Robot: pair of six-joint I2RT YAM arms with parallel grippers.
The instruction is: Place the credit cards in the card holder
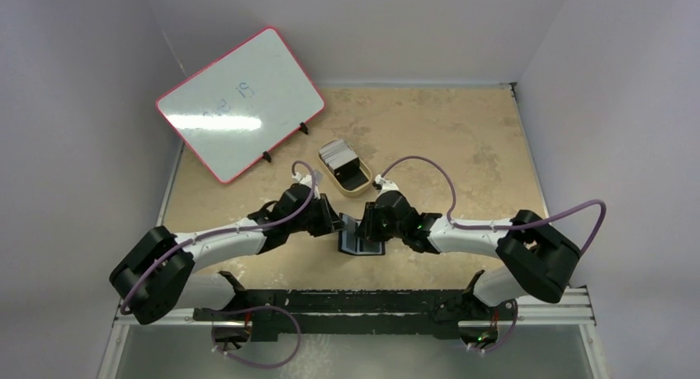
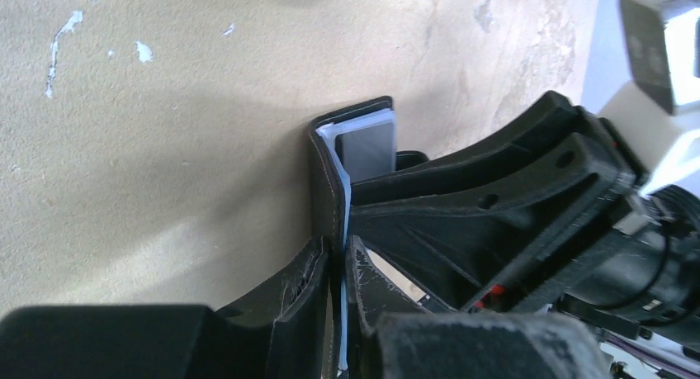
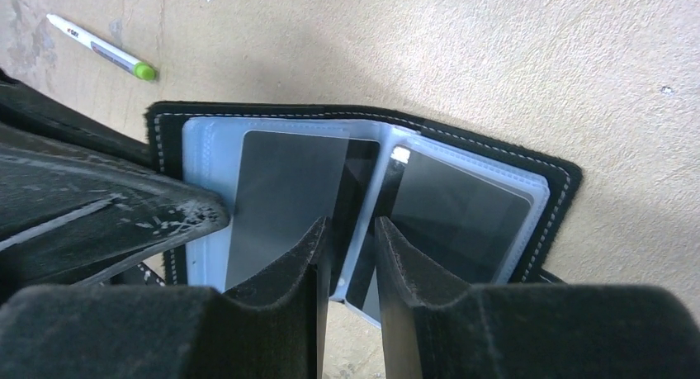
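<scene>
The card holder [image 1: 361, 247], a black stitched wallet with pale blue inner sleeves, lies open between the grippers; the right wrist view shows dark cards [image 3: 285, 197] in both halves. My left gripper [image 1: 334, 222] is at its left edge; in the left wrist view its fingertips [image 2: 299, 272] meet around the thin upright edge [image 2: 330, 172]. My right gripper [image 1: 371, 226] is over the holder; its fingertips [image 3: 392, 255] are at the middle seam, and I cannot tell whether they grip anything.
A tan box [image 1: 363, 184] of cards stands behind the grippers. A whiteboard [image 1: 239, 90] lies at the back left. A pen [image 3: 99, 49] lies on the table. The right side of the table is clear.
</scene>
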